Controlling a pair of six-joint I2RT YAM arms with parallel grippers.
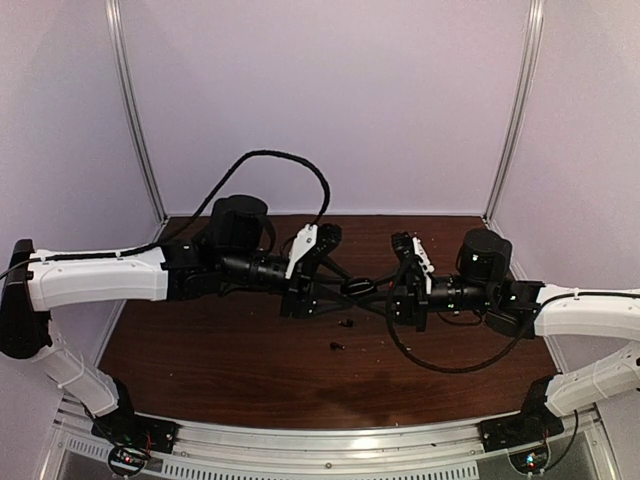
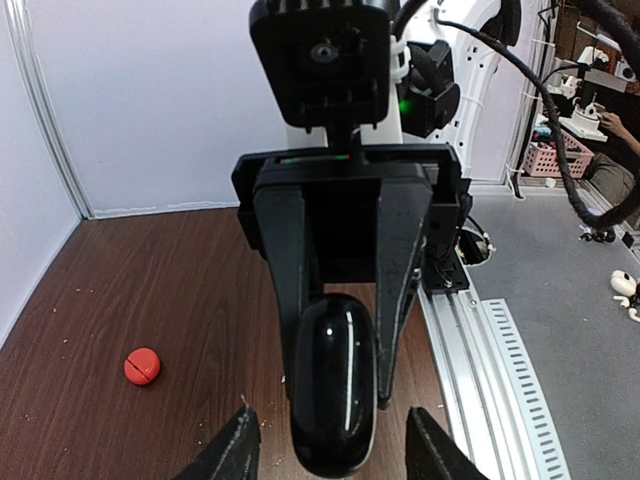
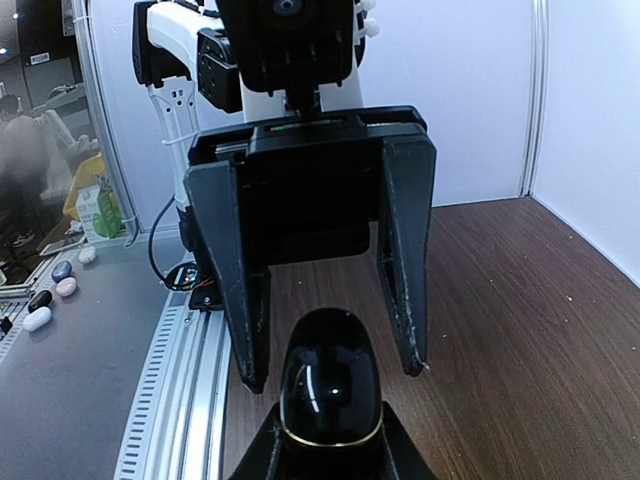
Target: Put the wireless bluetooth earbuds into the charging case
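Observation:
The glossy black charging case [image 1: 358, 287] is off the table between the two grippers, its lid looking closed, with a thin gold seam in the right wrist view. My right gripper is shut on the case from its side. Facing it, my left gripper stands open; its fingers [image 3: 405, 290] are spread wide, with gaps between them and the case. Two small dark pieces, apparently the earbuds, lie on the table: one piece [image 1: 347, 323] just below the grippers, the other piece [image 1: 337, 346] slightly nearer the front.
A red ball [image 2: 142, 366] rests on the brown table [image 1: 240, 370]. The table's front half is mostly clear. The right arm's black cable [image 1: 450, 370] loops low in front of its gripper. White walls enclose the back and sides.

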